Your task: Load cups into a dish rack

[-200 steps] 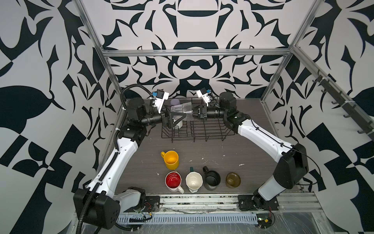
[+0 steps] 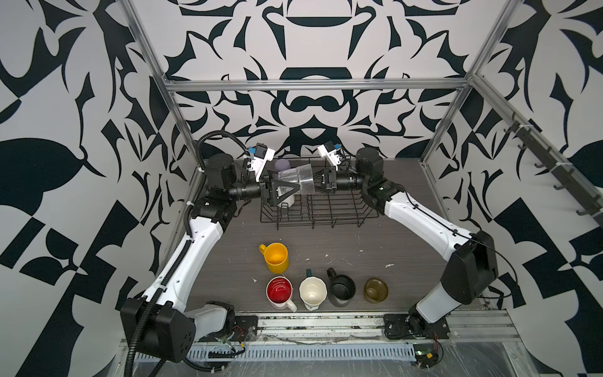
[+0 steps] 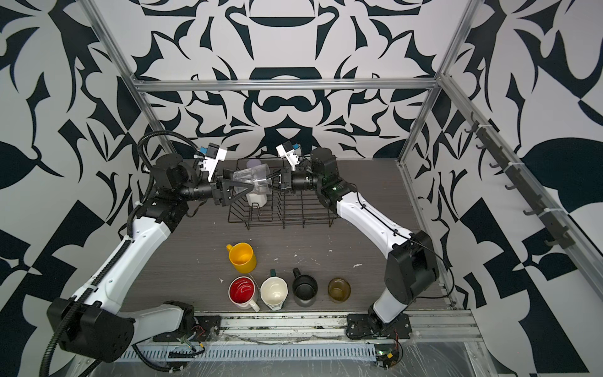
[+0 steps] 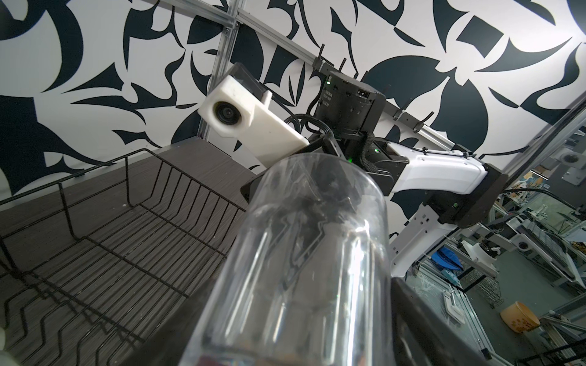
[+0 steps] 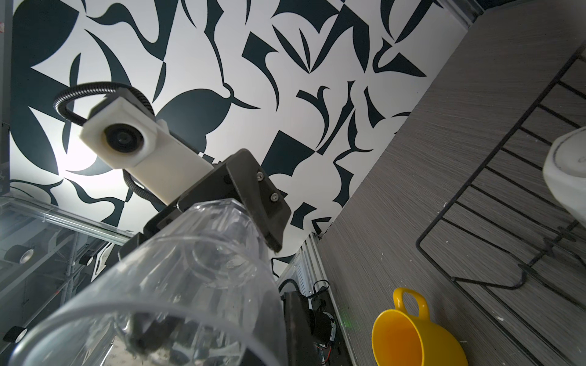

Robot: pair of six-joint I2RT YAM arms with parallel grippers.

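Note:
A clear cup hangs sideways above the dish rack, its wide mouth toward my right gripper. That gripper is shut at the cup's rim; in the right wrist view a dark shape shows through the clear wall. My left gripper stands open around the narrower end, one finger on each side of the cup in the left wrist view. Whether its pads touch the wall cannot be told. On the table stand a yellow mug, a red-lined mug, a cream mug, a black mug and an amber glass.
Inside the rack's left side sit a white cup and a purple cup, partly hidden by the arm and the clear cup. The rack's middle and right look empty. Bare table lies between rack and mugs, and to the right.
The cups on the table have not moved.

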